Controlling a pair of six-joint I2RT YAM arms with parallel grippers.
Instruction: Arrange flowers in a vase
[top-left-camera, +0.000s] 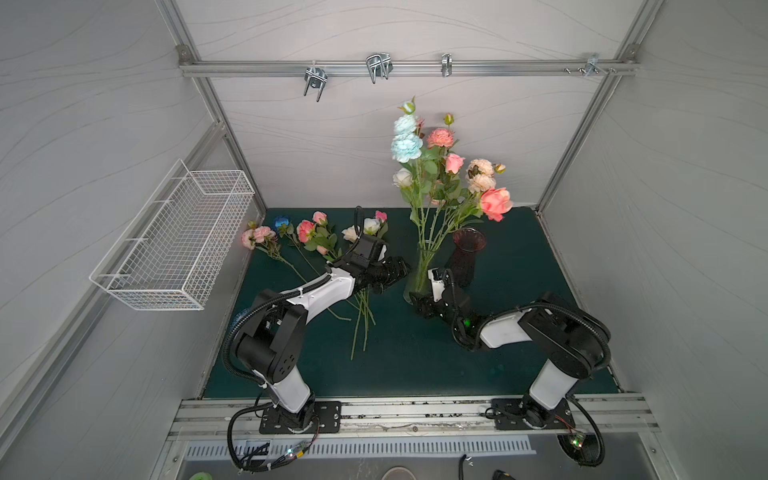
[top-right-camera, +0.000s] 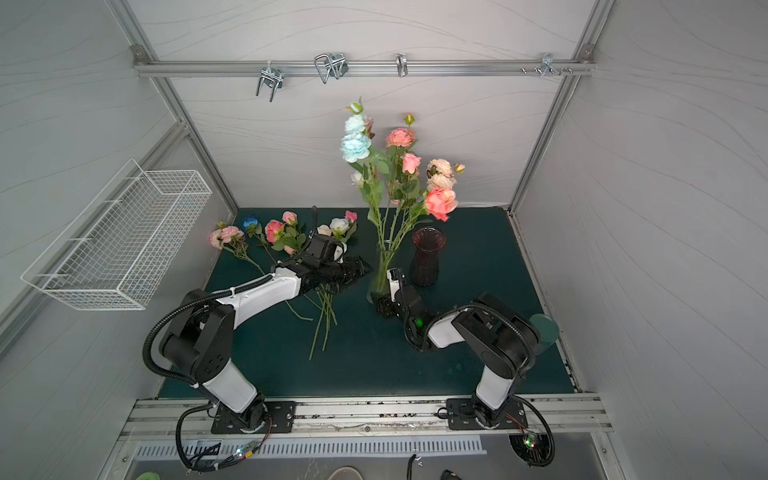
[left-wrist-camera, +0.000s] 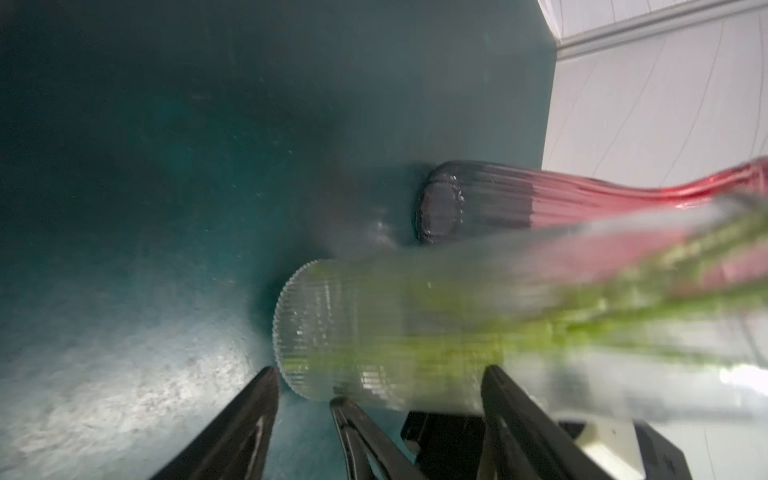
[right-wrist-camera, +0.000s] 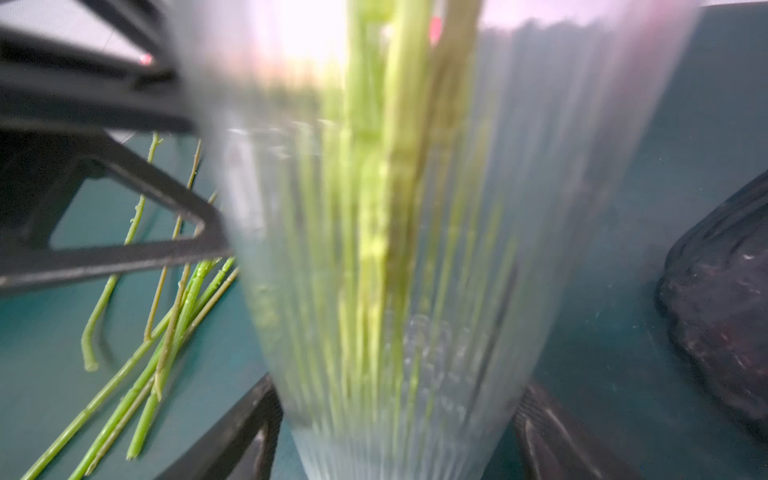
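The clear ribbed vase (right-wrist-camera: 400, 320) stands roughly upright at the middle of the table, its base close to the surface. From it rise long green stems with pale blue (top-left-camera: 406, 147), coral (top-left-camera: 496, 204), pink and cream blooms. My right gripper has its fingers apart, one at each side of the vase's lower part; whether they press on it I cannot tell. On the vase's left is my left gripper (top-left-camera: 400, 272). Its fingers (left-wrist-camera: 256, 400) are wide apart beside the glass wall (left-wrist-camera: 384, 328), with no grip on it showing.
A dark red vase (top-left-camera: 462, 264) stands empty-looking just right of the clear one. Loose flowers, among them a coral-pink one (top-left-camera: 305, 231) and a blue one (top-left-camera: 281, 223), lie at the left behind my left arm. A white wire basket (top-left-camera: 224, 248) hangs left. Table front is clear.
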